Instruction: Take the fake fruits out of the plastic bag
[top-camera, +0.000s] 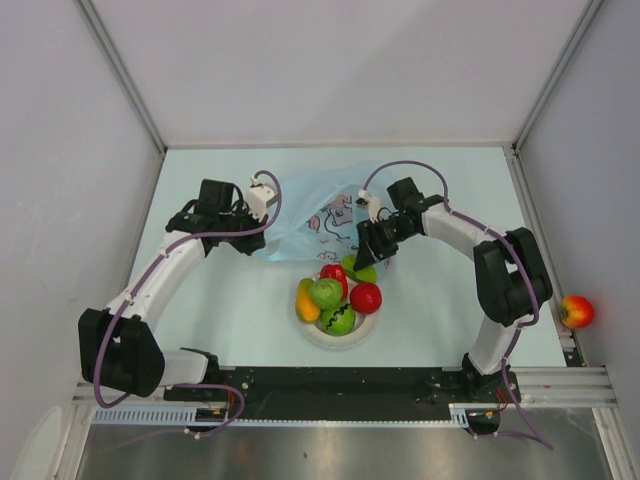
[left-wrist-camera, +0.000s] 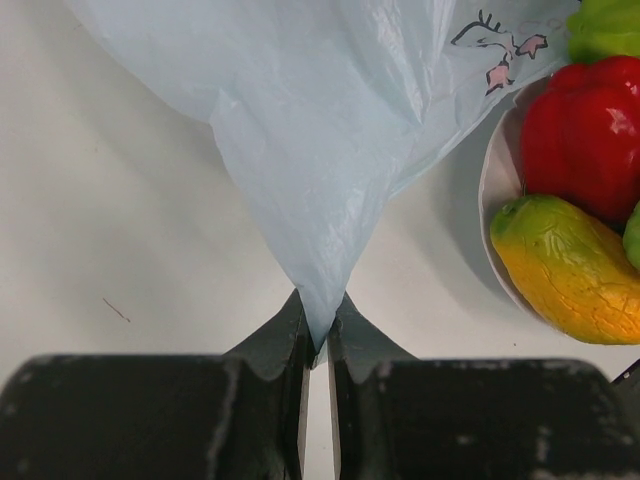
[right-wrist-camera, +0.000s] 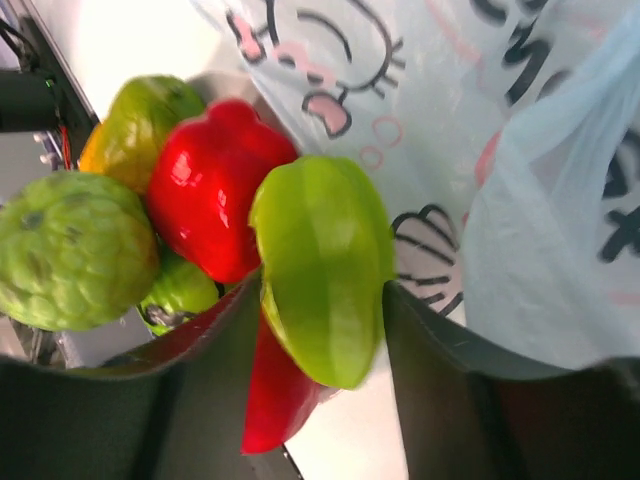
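The translucent plastic bag (top-camera: 310, 200) lies across the back of the board, its corner pinched in my shut left gripper. My right gripper is part open around a light green fruit (right-wrist-camera: 325, 245) at the bag's front edge, at the bowl's back rim against the red pepper. The bowl holds a red pepper (left-wrist-camera: 585, 135), a yellow-green mango (left-wrist-camera: 560, 270), a green bumpy fruit (top-camera: 325, 292), a watermelon (top-camera: 337, 320) and a red round fruit (top-camera: 366, 298).
A red-yellow apple (top-camera: 576, 311) lies outside the white board at the far right. The board's front-left and right areas are clear.
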